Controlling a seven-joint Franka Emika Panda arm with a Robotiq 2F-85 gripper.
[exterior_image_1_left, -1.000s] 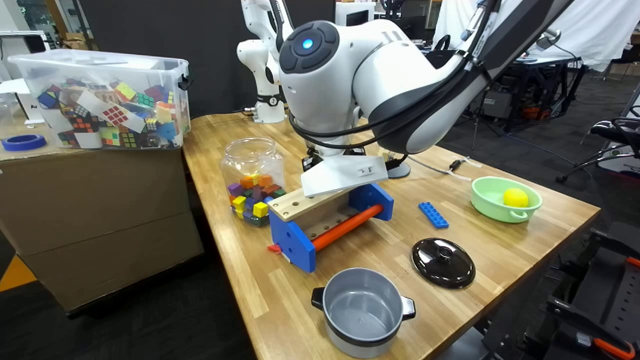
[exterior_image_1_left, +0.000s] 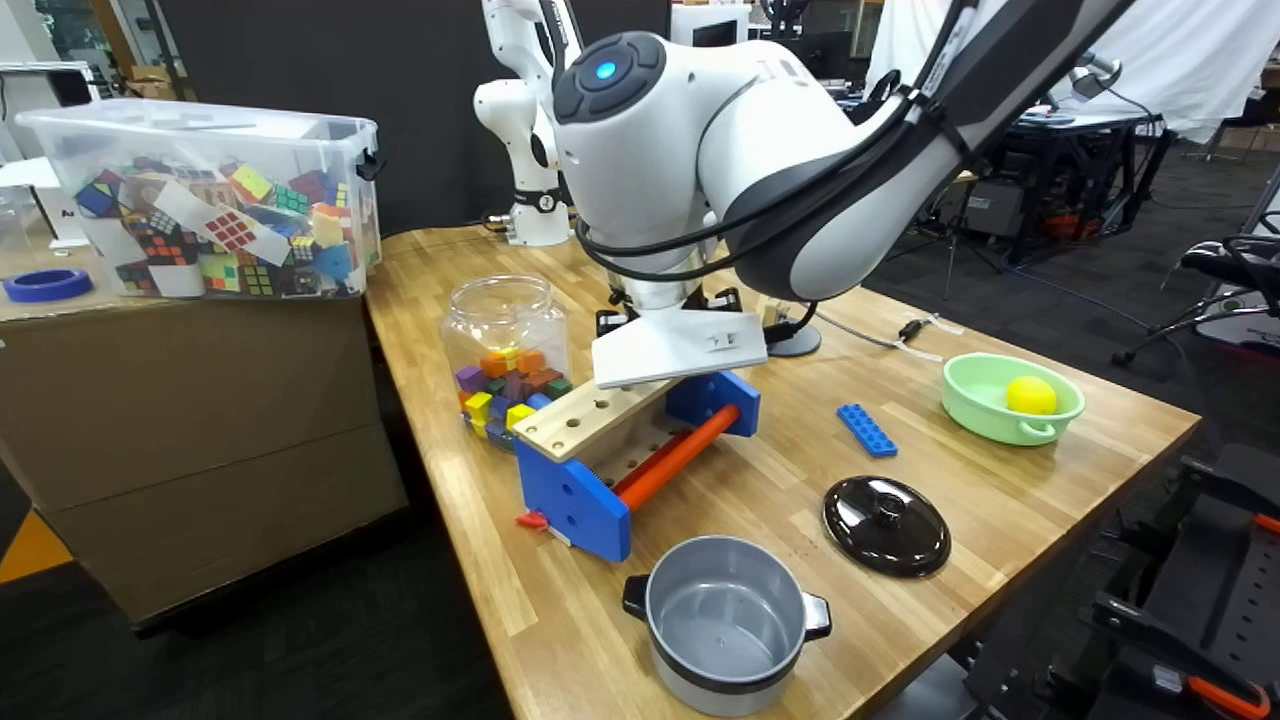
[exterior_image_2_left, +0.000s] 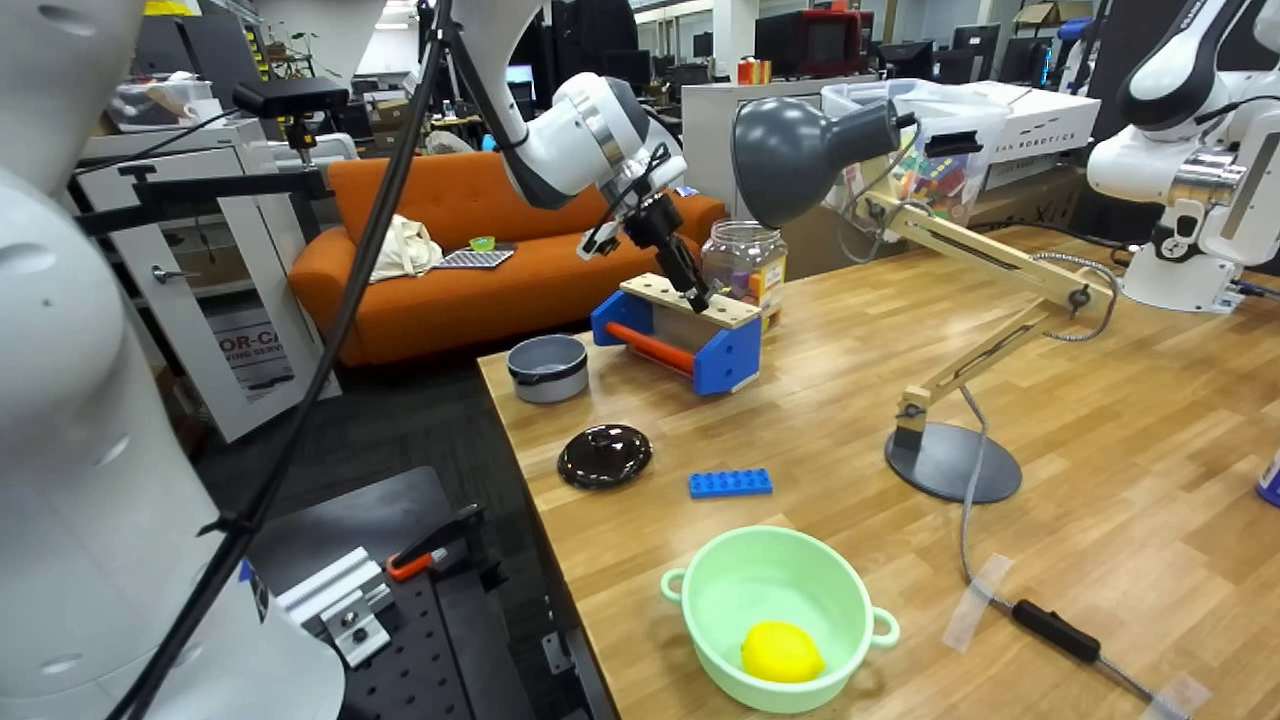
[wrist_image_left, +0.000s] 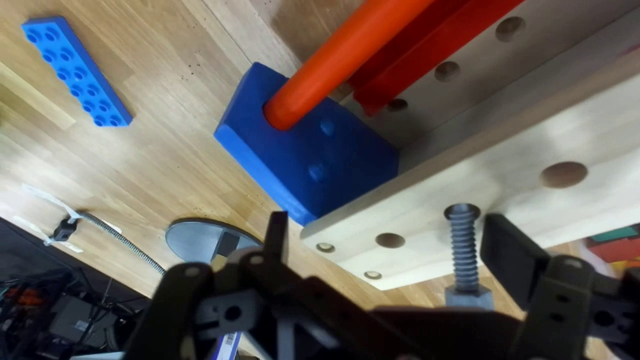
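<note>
A toy workbench with blue ends (exterior_image_1_left: 573, 502), a pale wooden top (wrist_image_left: 540, 198) and an orange rod (wrist_image_left: 354, 57) stands on the table. A grey threaded bolt (wrist_image_left: 464, 246) has its tip at a hole in the wooden top, with its hex head towards the camera. My gripper is over this top, its fingers apart on either side of the bolt. The bolt lies close to the right finger (wrist_image_left: 513, 258) and well away from the left one; contact cannot be made out. In exterior view 1 the wrist hides the fingertips.
A clear jar (exterior_image_1_left: 504, 324) of coloured blocks stands close behind the bench. In front are a grey pot (exterior_image_1_left: 728, 612) and a black lid (exterior_image_1_left: 885, 526). A blue brick (exterior_image_1_left: 866, 430), a green bowl (exterior_image_1_left: 1002, 402) with a yellow lemon, and a lamp base (exterior_image_2_left: 954, 462) lie farther off.
The workbench has shifted left and slightly towards the pot in exterior view 1. My wrist has moved a little left with it. Pot, lid, brick and bowl are unmoved.
</note>
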